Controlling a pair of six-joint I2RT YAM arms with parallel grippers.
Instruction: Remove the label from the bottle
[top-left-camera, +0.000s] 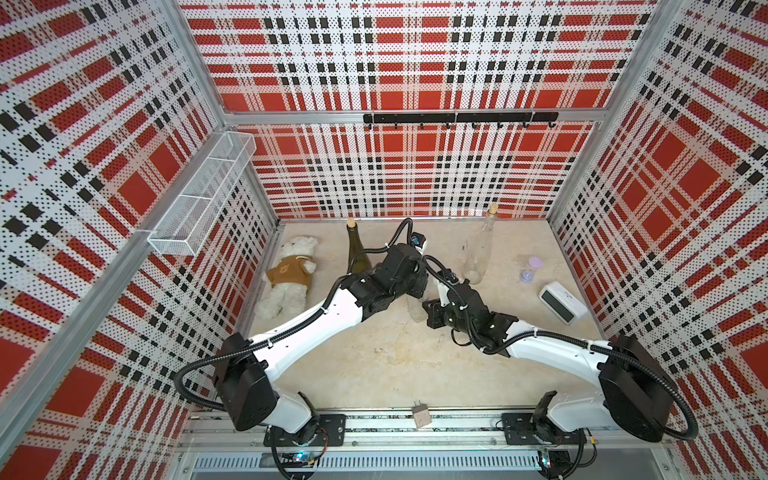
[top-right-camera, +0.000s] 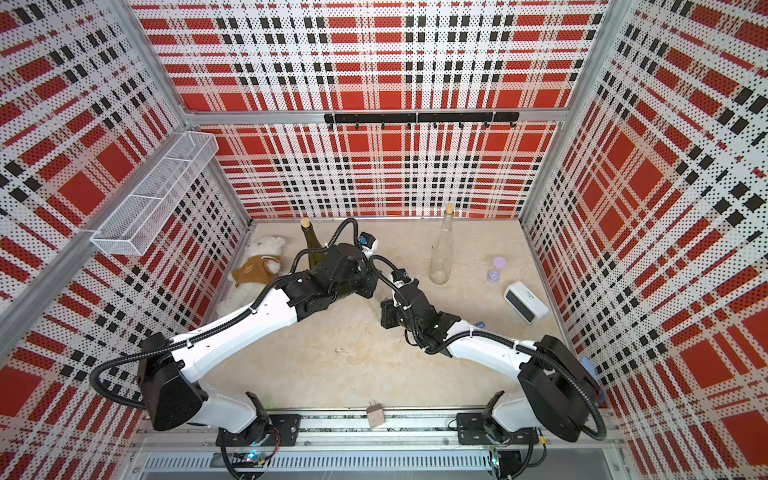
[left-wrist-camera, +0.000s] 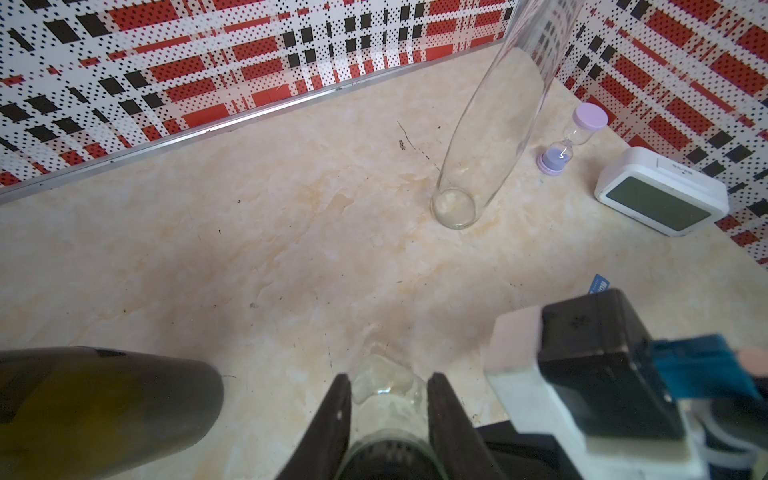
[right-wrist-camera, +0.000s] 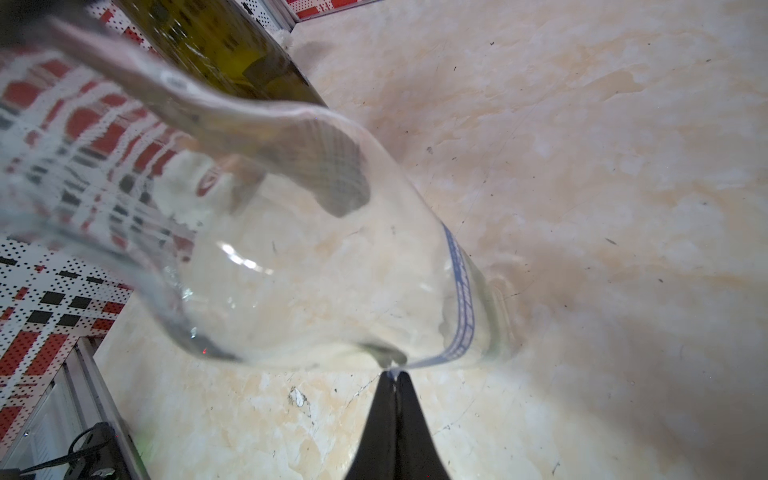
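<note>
A clear bottle (right-wrist-camera: 304, 256) stands at the centre, mostly hidden behind the arms in the top views, with a thin blue printed band near its base in the right wrist view. My left gripper is shut on its upper end from above. My right gripper is shut at the bottle's lower side, by the end of the blue band; nothing clearly shows between its fingers, and I cannot tell whether it touches the glass.
A dark green bottle (left-wrist-camera: 104, 400) is to the left, beside a teddy bear (top-left-camera: 288, 276). A tall clear bottle (left-wrist-camera: 488, 136) stands behind right, with an hourglass (left-wrist-camera: 588, 117) and a white clock (left-wrist-camera: 656, 192). The front table is clear.
</note>
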